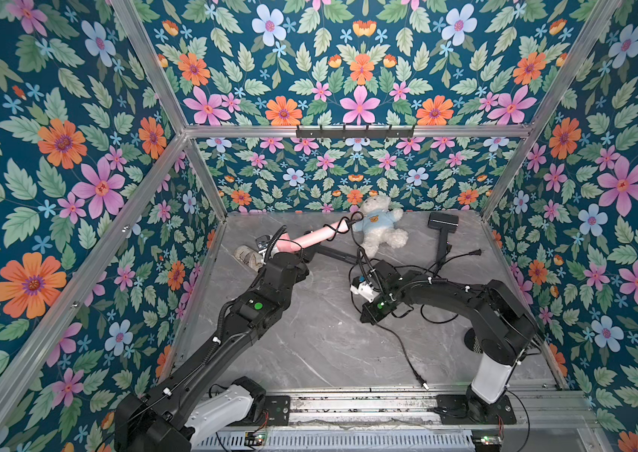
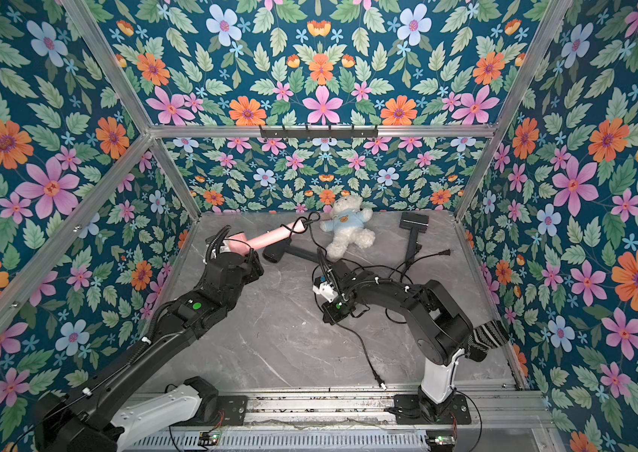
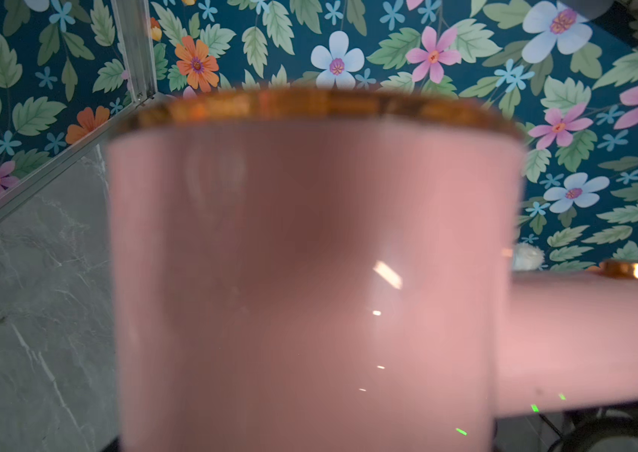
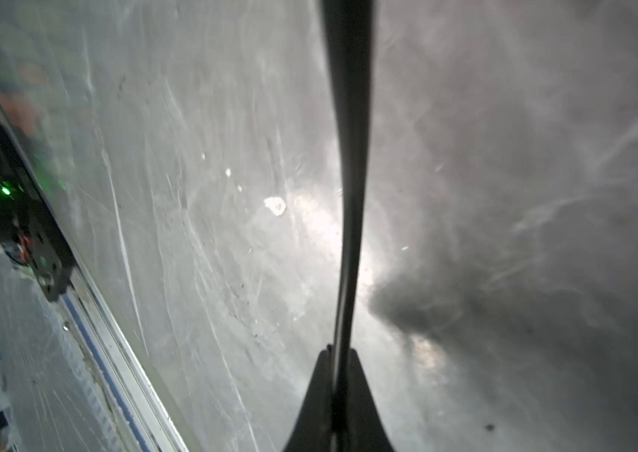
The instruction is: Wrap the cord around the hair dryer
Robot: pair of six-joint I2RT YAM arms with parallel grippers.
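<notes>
The pink hair dryer [image 1: 289,245] is at the left rear, its handle [image 1: 341,227] pointing back right toward the bear. Its gold-rimmed body [image 3: 311,286] fills much of the left wrist view. My left gripper [image 1: 277,245] is part open around the dryer's body, though its fingers are hidden. A black cord [image 1: 356,239] loops by the handle's end and runs to my right gripper [image 1: 366,318], over the table's middle. There the fingertips pinch the cord [image 4: 353,150], which passes between them. Its free end trails forward to a plug [image 1: 423,385].
A white bear in blue [image 1: 380,224] sits at the rear. Right of it lies a black dryer-like tool [image 1: 443,237] with its own cord and plug [image 1: 475,252]. A dark bar [image 1: 334,254] lies behind my arms. Bare table [image 1: 319,339] stretches in front.
</notes>
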